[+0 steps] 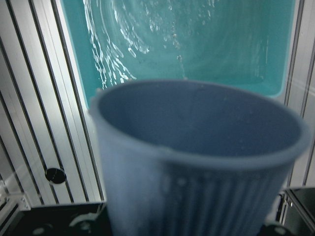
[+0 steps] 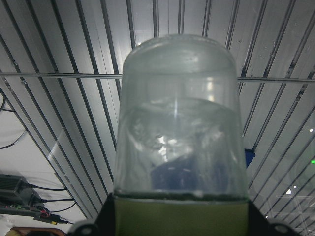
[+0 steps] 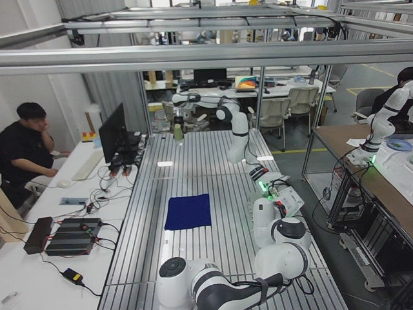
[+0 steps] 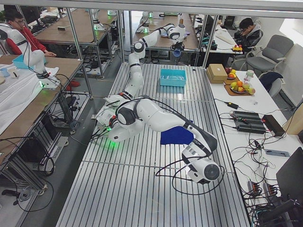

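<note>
A blue ribbed cup (image 1: 197, 196) fills the lower left wrist view, above the edge of a teal bin of water (image 1: 278, 59); my left gripper (image 4: 177, 49) is shut on it, high at the far end in the camera right view. A clear container with an olive band (image 2: 181, 216) fills the middle of the right wrist view, liquid inside, with my right gripper (image 3: 179, 123) shut on it at the far end of the camera left view. A dark blue cloth (image 3: 188, 212) lies flat mid-table.
The slatted table (image 4: 128, 184) is largely clear around the cloth. Side desks with electronics (image 3: 71, 236) line one edge, and another robot's table (image 3: 335, 134) stands on the other. Metal frame bars cross overhead.
</note>
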